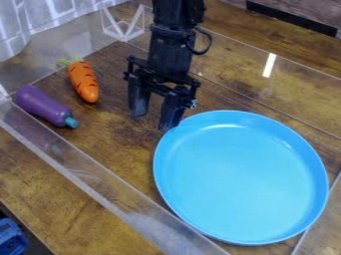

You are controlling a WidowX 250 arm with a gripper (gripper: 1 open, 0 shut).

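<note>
My black gripper [156, 108] hangs low over the wooden table, its two fingers apart with no object visible between them. A toy carrot [83, 80] lies to its left, and a purple toy eggplant [43, 105] lies further left and a little nearer. A large blue round plate [240, 177] fills the right front, close beside the gripper.
Clear plastic walls line the left and front left of the work area. A small blue object [8, 237] shows at the bottom left. The wooden table [260, 85] is bare at the back right.
</note>
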